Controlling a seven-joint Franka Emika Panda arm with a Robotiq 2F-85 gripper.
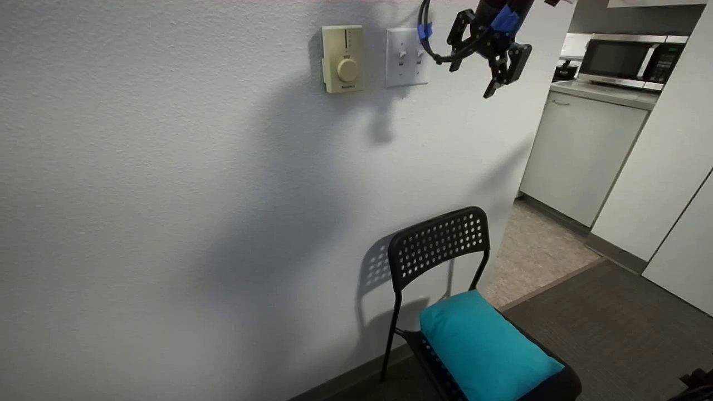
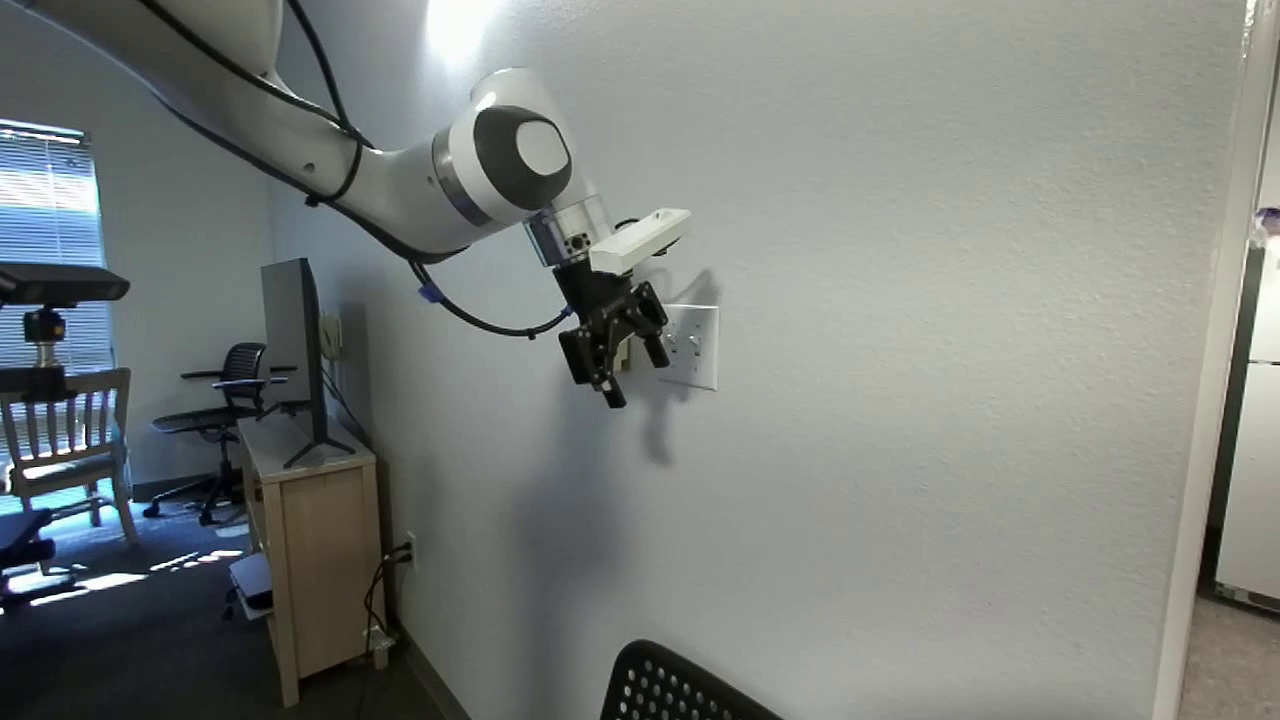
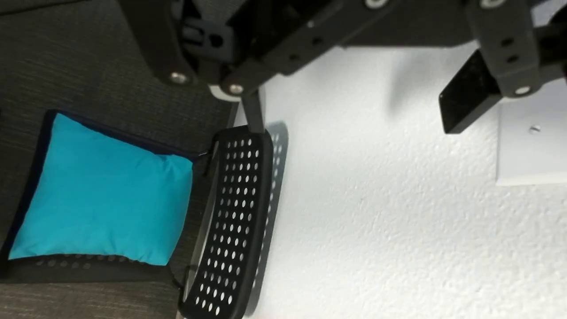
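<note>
My gripper (image 1: 473, 77) hangs in front of the wall, its fingers spread apart with nothing between them. A white plate with two toggle switches (image 1: 401, 74) is fixed to the wall, just left of the gripper in exterior view 1; the black cable crosses its right edge. From exterior view 2, the gripper (image 2: 636, 376) appears just left of the switch plate (image 2: 701, 362), apparently close to the wall. In the wrist view the right finger (image 3: 467, 101) is near the plate's corner (image 3: 537, 151); the toggles are out of sight there. Contact cannot be judged.
A beige thermostat (image 1: 334, 50) is mounted left of the switches. Below stands a black chair (image 1: 438, 244) with a teal cushion (image 1: 488, 344), against the wall. A monitor (image 2: 288, 348) on a cabinet (image 2: 324, 576) is farther left. Bare wall surrounds the plate.
</note>
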